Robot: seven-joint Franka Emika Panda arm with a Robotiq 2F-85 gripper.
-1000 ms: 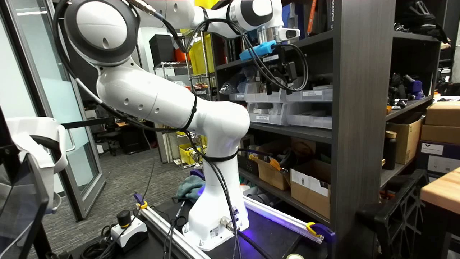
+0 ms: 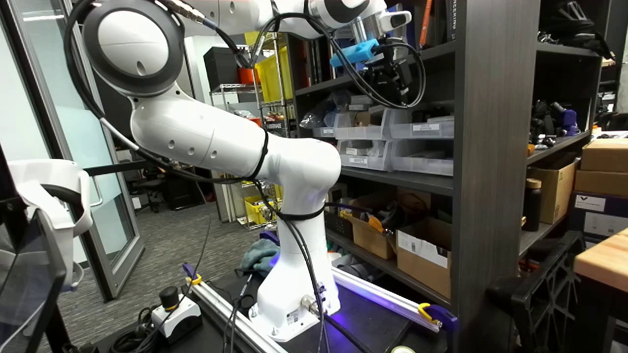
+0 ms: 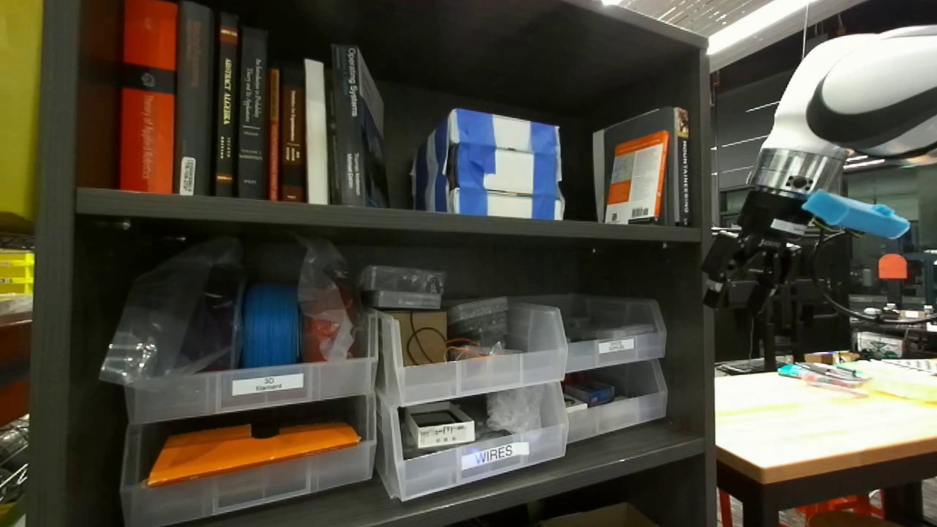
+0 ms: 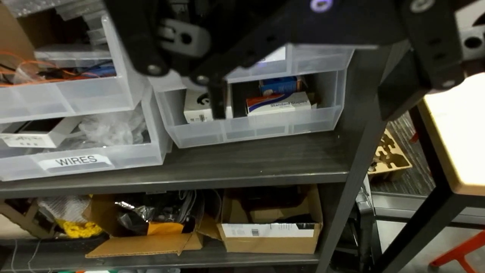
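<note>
My gripper (image 3: 736, 297) is open, its black fingers wide apart and empty. Exterior view 2 has it to the right of the shelf's side panel, fingers pointing down. The wrist view looks past the gripper at the clear bins; a staples box (image 4: 284, 104) and a white box (image 4: 198, 105) lie in the lower right bin (image 4: 254, 129). Left of that bin is the bin labelled WIRES (image 3: 492, 454), containing a small white box (image 3: 441, 425) and clear plastic. An orange folder (image 3: 250, 449) lies in the lower left bin.
Books (image 3: 149, 96) and a blue-and-white striped box (image 3: 505, 162) stand on the upper shelf (image 3: 395, 215). Cardboard boxes (image 4: 273, 245) fill the level below the bins. A wooden table (image 3: 817, 430) stands right of the shelf.
My gripper has risen in exterior view 1, from in front of the bins to a higher place, and its tilt has changed. The upper arm has shifted slightly up and left. The bins look unmoved.
</note>
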